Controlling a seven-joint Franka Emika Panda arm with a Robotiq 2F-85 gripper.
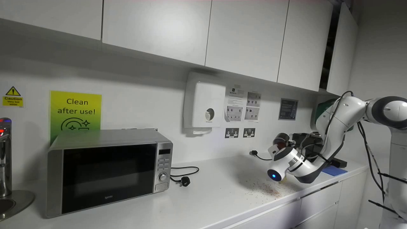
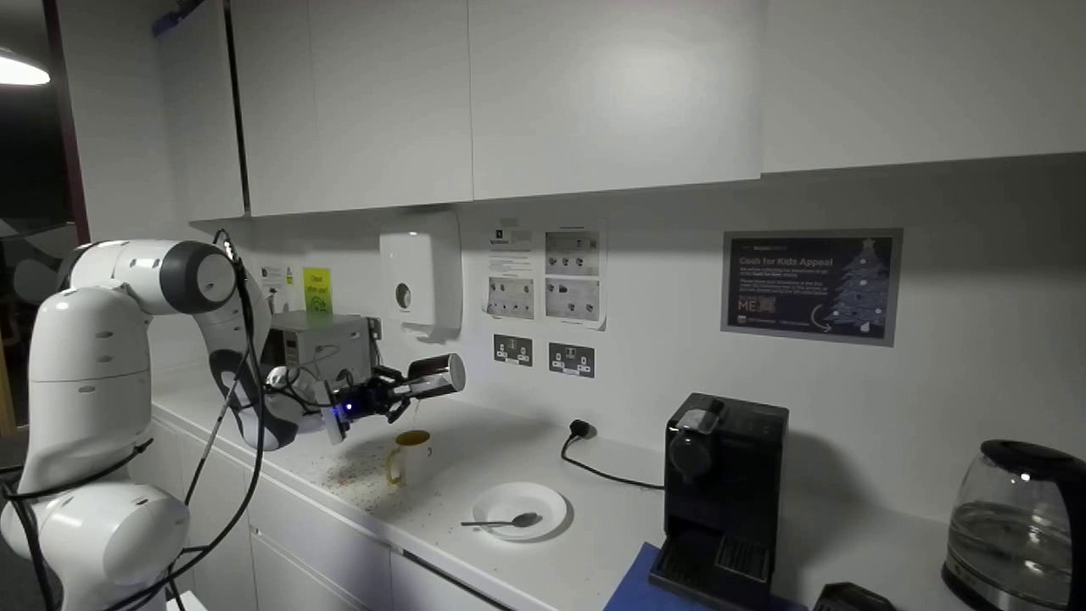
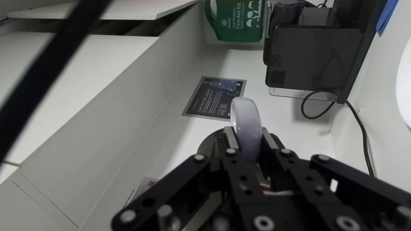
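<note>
In the wrist view my gripper is shut on the pale, curved handle of a vessel whose dark round body is mostly hidden behind the fingers. Seen in exterior view 2, that vessel is a shiny metallic cylinder, held well off the counter and tipped onto its side. Below it a white mug with a yellow handle and yellow inside stands upright on the counter. A faint thin streak shows between the two. The arm mostly blocks the mug in exterior view 1.
Reddish crumbs are scattered beside the mug. A white plate with a spoon lies nearby, then a black coffee machine and a glass kettle. A microwave stands left in exterior view 1; wall cupboards hang above.
</note>
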